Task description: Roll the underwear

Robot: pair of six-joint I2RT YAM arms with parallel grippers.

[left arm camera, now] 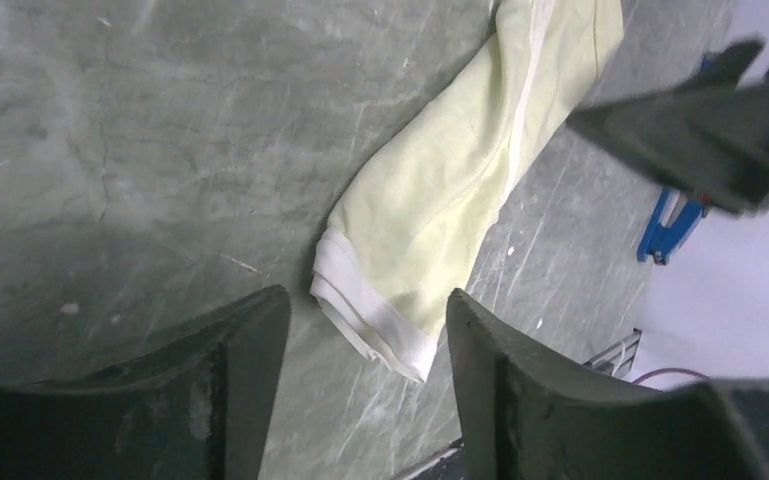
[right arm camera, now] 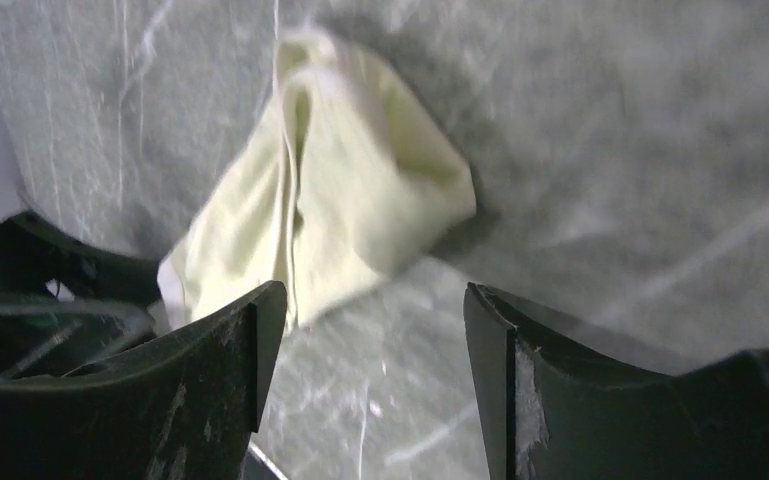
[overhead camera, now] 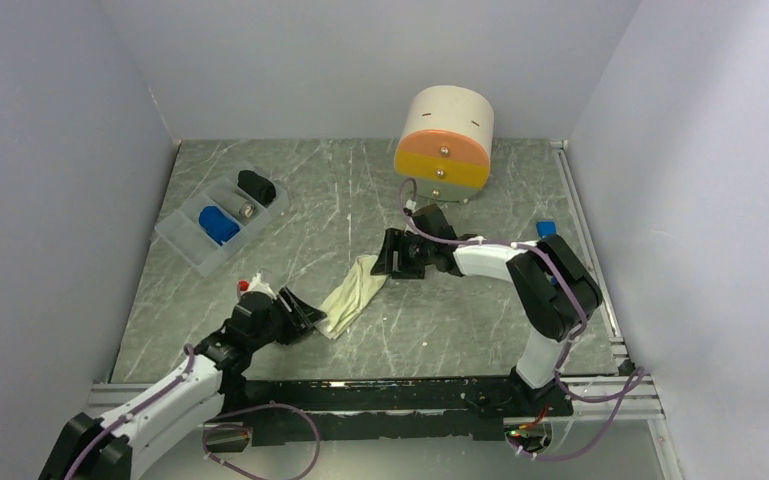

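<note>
The underwear is a pale yellow strip of cloth (overhead camera: 351,297) with white bands, lying diagonally on the table between the two grippers. At its lower left end stands my left gripper (overhead camera: 312,318); its fingers are apart on either side of a white-banded end (left arm camera: 380,315) in the left wrist view, not closed on it. My right gripper (overhead camera: 387,263) is at the upper right end. Seen from the right wrist, its fingers are open, and a loosely bunched, raised end of the cloth (right arm camera: 355,160) lies ahead of them, ungripped.
A clear divided tray (overhead camera: 198,252) at the left holds a blue roll (overhead camera: 219,225), a grey one (overhead camera: 246,210) and a black one (overhead camera: 256,186). A rounded drawer box (overhead camera: 447,140) stands at the back. Bare tabletop surrounds the cloth.
</note>
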